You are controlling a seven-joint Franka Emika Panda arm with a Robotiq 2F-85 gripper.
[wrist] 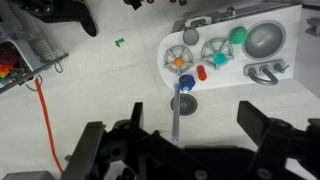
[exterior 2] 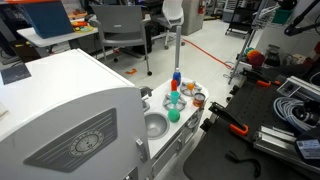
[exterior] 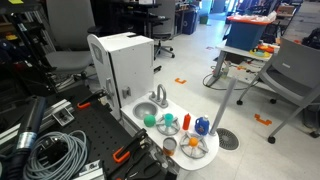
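Note:
In the wrist view my gripper stands open over the floor, its black fingers wide apart with nothing between them but a pale post farther down. Beyond them lies a white toy-kitchen counter [exterior: 215, 151]. On it are a blue object [exterior: 202, 126], a red bottle-like piece [exterior: 186, 122], a teal cup [exterior: 168, 119] and a green round piece [exterior: 150, 120]. An orange piece [exterior: 193, 142] rests on one burner. A copper-coloured can [exterior: 169, 146] stands near the counter's front edge. I cannot make out the gripper's fingers in either exterior view.
A sink [exterior: 146, 110] and a tall faucet [exterior: 161, 93] occupy one end of the counter, beside a white cabinet [exterior 2: 85, 130]. A black table [exterior: 85, 130] holds a coiled cable [exterior: 58, 157] and an orange-handled clamp [exterior: 131, 145]. Open floor lies behind the counter.

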